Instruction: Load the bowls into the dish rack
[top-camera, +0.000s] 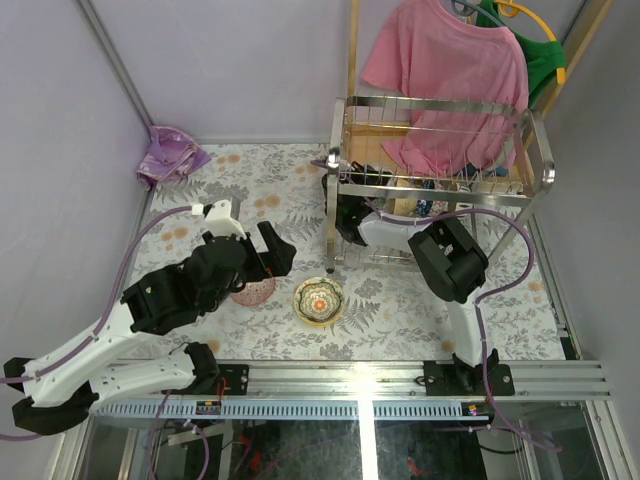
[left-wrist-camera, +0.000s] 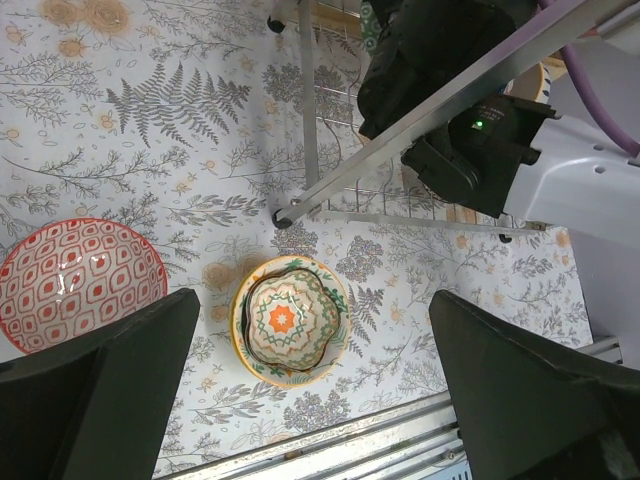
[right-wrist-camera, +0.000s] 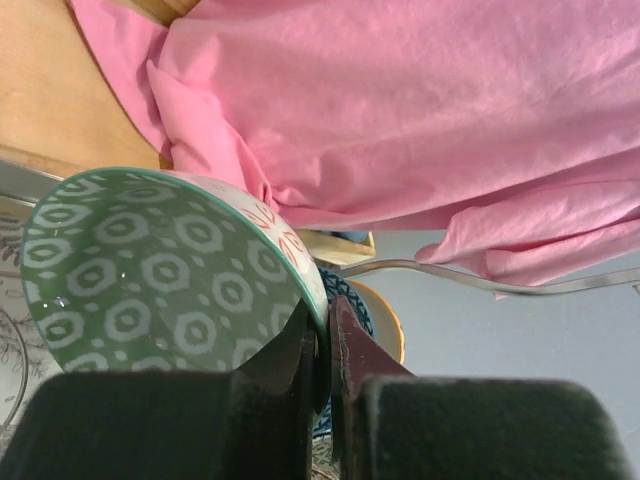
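In the right wrist view a green bowl with pale hexagon patterns (right-wrist-camera: 165, 275) is tilted on its side, its rim pinched by my right gripper. From above, that arm reaches into the lower level of the metal dish rack (top-camera: 435, 190), where the bowl is mostly hidden. Behind the held bowl, a blue-patterned dish (right-wrist-camera: 345, 300) and a cream one with an orange rim (right-wrist-camera: 388, 315) show in the rack. My left gripper is open and empty above the table. Below it are a red patterned bowl (left-wrist-camera: 85, 275) and a small flower-patterned bowl (left-wrist-camera: 290, 318) nested in a yellow-rimmed one (left-wrist-camera: 243, 335).
A pink shirt (top-camera: 450, 70) hangs over the rack's back, beside a green garment (top-camera: 540, 65). Purple cloth (top-camera: 170, 155) lies in the back left corner. Floral table (top-camera: 260, 200) holds three bowls and the purple cloth left of the rack, whose metal posts stand close to the right arm.
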